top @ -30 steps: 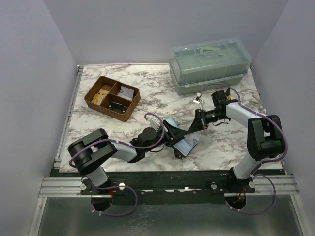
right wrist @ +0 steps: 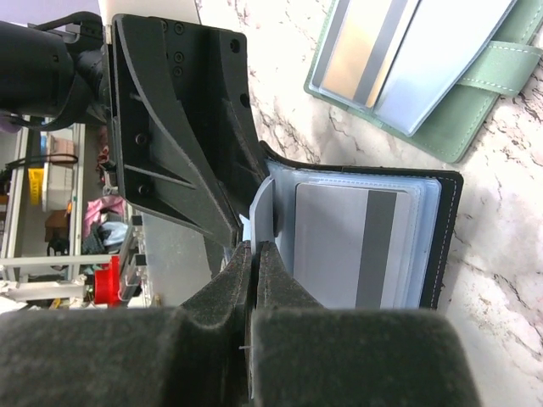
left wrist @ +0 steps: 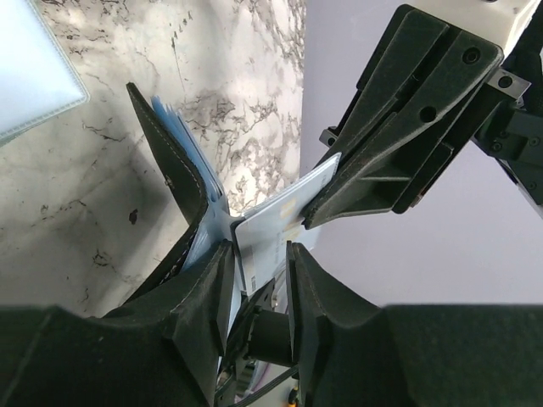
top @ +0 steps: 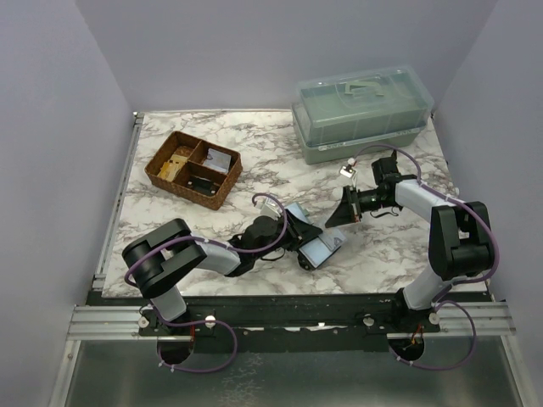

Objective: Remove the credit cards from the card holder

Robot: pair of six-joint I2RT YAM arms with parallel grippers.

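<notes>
The black-and-blue card holder [right wrist: 443, 237] is held up open, tilted off the table, near the front middle under both grippers, a card [right wrist: 331, 242] in its pocket. My left gripper is part open at its edge; a pale card [left wrist: 284, 203] stands between it and my right gripper's black fingers in the left wrist view. My right gripper is shut, its tips at a thin upright pale edge in the right wrist view; whether it grips that cannot be told.
A green holder with cards [right wrist: 479, 102] lies just behind. A wicker basket [top: 220, 192] stands at the back left, stacked clear boxes [top: 365, 110] at the back right. The left and right front areas are mostly clear.
My right arm has moved slightly to the right and toward the front over the last second. The left arm has shifted slightly rightward.
</notes>
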